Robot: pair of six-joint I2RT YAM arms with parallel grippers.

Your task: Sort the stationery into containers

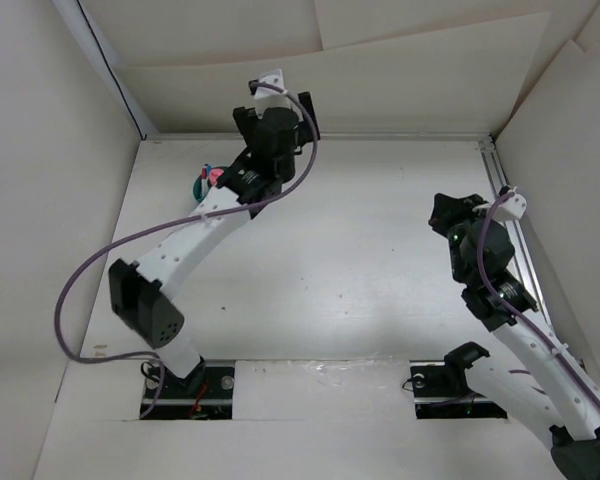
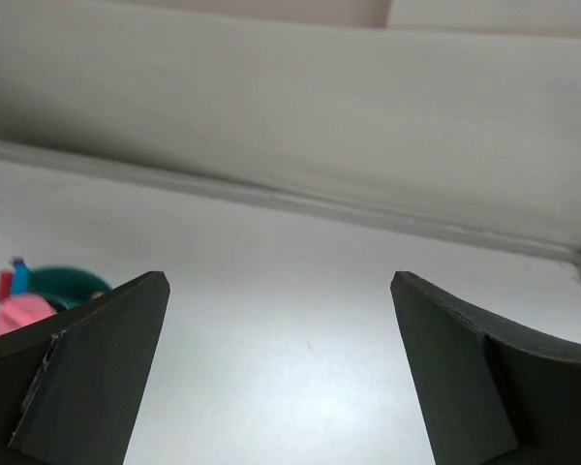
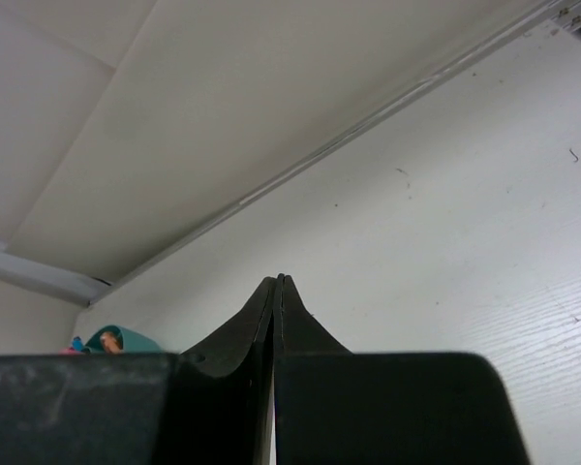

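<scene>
The teal organizer (image 2: 68, 281) sits at the lower left of the left wrist view, partly behind a finger. It holds a pink piece (image 2: 21, 312), a blue stick (image 2: 19, 279) and a red stick (image 2: 4, 286). From above, the raised left arm covers much of it. My left gripper is open and empty, up and to the right of the organizer. Over the right side of the table, my right gripper is shut, its tips together and nothing between them. Far behind it, the organizer's rim (image 3: 134, 339) shows small.
The white table (image 1: 360, 270) is bare in the middle and right; no loose stationery shows on it. A pale back wall (image 1: 410, 70) rises behind the table, with side walls left and right. A purple cable (image 1: 170, 229) loops along the left arm.
</scene>
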